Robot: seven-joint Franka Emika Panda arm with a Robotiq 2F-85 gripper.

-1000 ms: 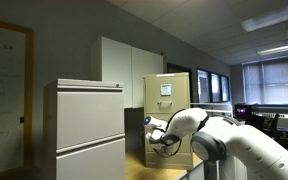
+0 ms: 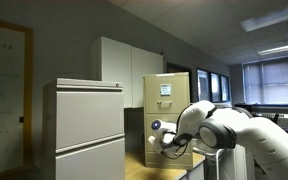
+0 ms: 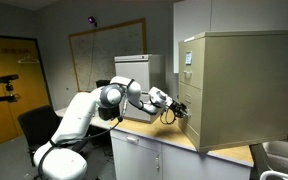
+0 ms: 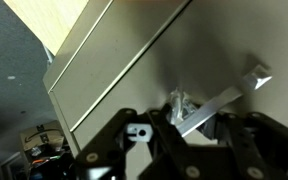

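Observation:
A tall tan filing cabinet (image 3: pixel 242 90) stands on the wooden counter, its drawer fronts looking flush. An upper drawer handle (image 2: pixel 165 102) is in plain sight. My gripper (image 3: pixel 177 107) is at a lower drawer of the same cabinet. In the wrist view a silver drawer handle (image 4: pixel 227 99) runs slantwise across the drawer front and into my gripper, which is shut on it. One end of the handle sticks out past the fingers; the other end is hidden behind them.
The wooden counter (image 3: pixel 159 128) has white drawers beneath it. A grey-white cabinet (image 2: pixel 84 130) stands in front, to the left in the first exterior view. A white wall cupboard (image 2: pixel 126 65) hangs behind. A black cable loops along my arm.
The arm's elbow and white links have risen and shifted right in the first exterior view. The gripper has moved slightly right there. The cabinet looks unchanged.

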